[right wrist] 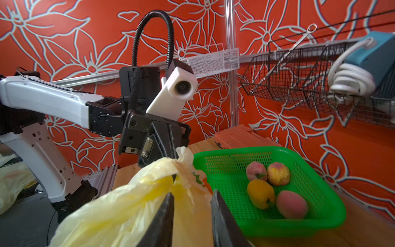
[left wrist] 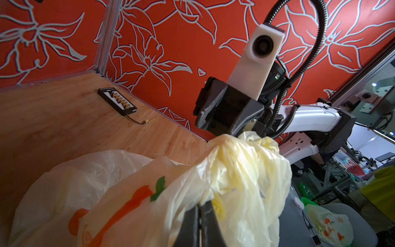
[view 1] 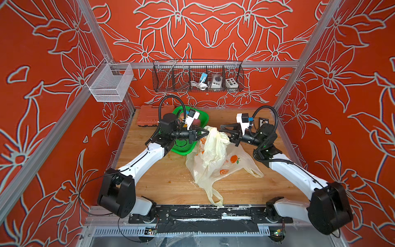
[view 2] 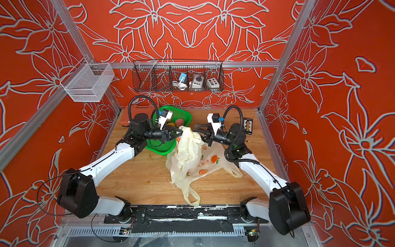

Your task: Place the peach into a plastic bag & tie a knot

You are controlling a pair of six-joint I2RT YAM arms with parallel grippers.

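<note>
A thin cream plastic bag [view 1: 216,152] with orange fruit prints is bunched up at its top, its lower part and handles spread on the table. My left gripper is shut on a gathered fold of the bag. Just right of that fold, my right gripper stands partly open, its fingers [right wrist: 163,220] apart; the bag shows behind them, and no pinch on it is visible. Whether a peach is inside the bag cannot be seen. A pink peach [right wrist: 291,204] lies among other fruit in the green basket. No finished knot shows.
The green basket [right wrist: 329,193] stands behind the left gripper, holding several fruits. A red case [view 1: 153,117] is at the back left, a small black tray [left wrist: 117,101] at the back right. The front table is bare on both sides of the bag.
</note>
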